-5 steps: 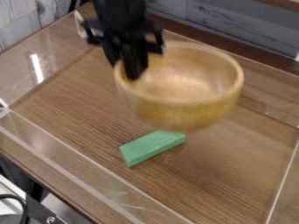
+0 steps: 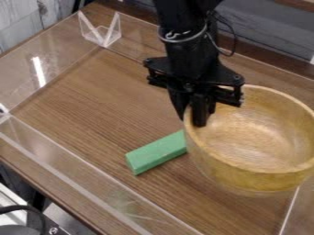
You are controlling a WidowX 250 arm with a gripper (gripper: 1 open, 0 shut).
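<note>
My black gripper (image 2: pixel 204 101) is in the middle of the view, reaching down at the left rim of a large light-brown wooden bowl (image 2: pixel 252 147), which looms large at the right and appears tilted. Whether the fingers grip the rim is hard to tell. A green block (image 2: pixel 154 154) lies on the wooden table just left of the bowl.
The wooden table (image 2: pixel 73 110) is mostly clear on the left and front. A clear bracket-like piece (image 2: pixel 101 26) stands at the upper left edge. A black cable is at the bottom left corner.
The gripper has come down and forward from the back of the table, and the bowl with it has moved toward the front right. The green block has not visibly moved.
</note>
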